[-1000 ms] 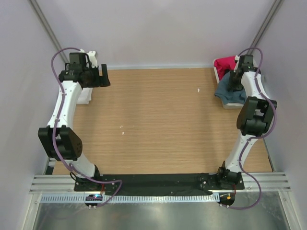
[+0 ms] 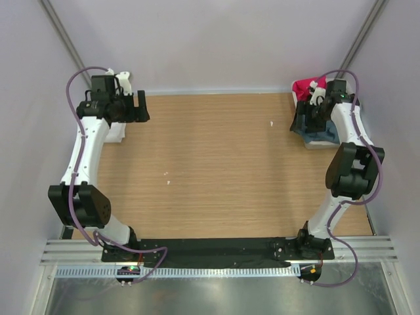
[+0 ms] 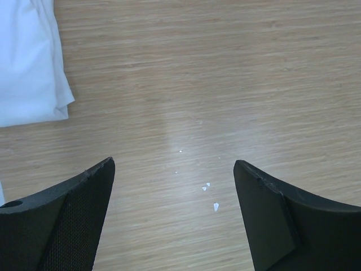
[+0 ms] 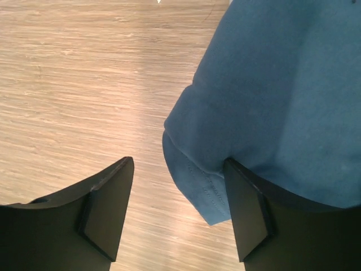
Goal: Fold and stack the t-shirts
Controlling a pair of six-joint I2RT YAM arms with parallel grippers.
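Note:
A bin (image 2: 315, 144) at the back right holds a red shirt (image 2: 305, 85) and a blue shirt (image 2: 325, 136). The blue one (image 4: 282, 90) drapes toward the table, its corner lying between and just beyond the fingers of my open right gripper, which hangs at the bin's left edge. My left gripper is open over bare wood at the back left, near a folded white cloth (image 3: 31, 84), partly hidden under the arm in the top view (image 2: 115, 134).
The wooden table (image 2: 203, 170) is clear across the middle and front, apart from a few small white specks. Walls stand close at both sides and the back.
The right arm has shifted to the front and left from over the bin to the blue shirt's left edge. The left arm has barely moved.

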